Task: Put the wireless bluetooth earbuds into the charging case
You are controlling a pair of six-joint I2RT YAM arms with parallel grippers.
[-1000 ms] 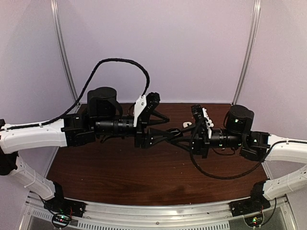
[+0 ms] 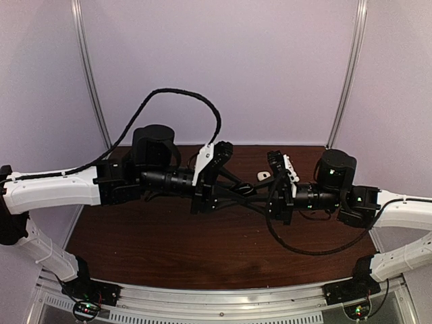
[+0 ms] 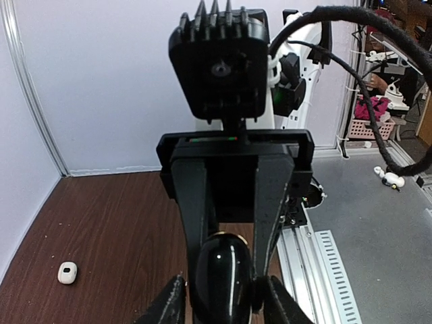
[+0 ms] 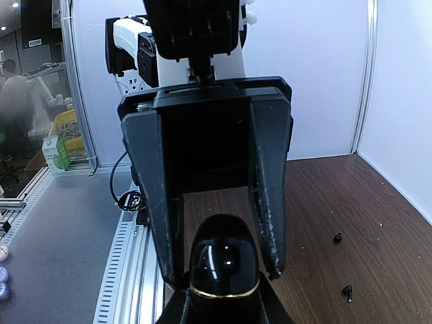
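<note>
A glossy black charging case (image 2: 243,189) with a thin gold band is held up between my grippers; my right gripper (image 2: 263,196) is shut on it, and in the right wrist view the case (image 4: 223,260) stands at the bottom centre. My left gripper (image 2: 233,192) reaches around the case from the left, part open, its fingers at either side of it; whether they touch it I cannot tell. In the right wrist view two small black earbuds (image 4: 337,237) (image 4: 347,291) lie apart on the wooden table.
A white rounded object (image 3: 67,272) lies on the table (image 3: 115,223) behind the grippers. Walls enclose the back and sides, with a metal rail along the front edge. Much of the tabletop is clear.
My left gripper has moved right and down from where it was about a second ago, now reaching around the case. The right arm has stayed nearly still with the case.
</note>
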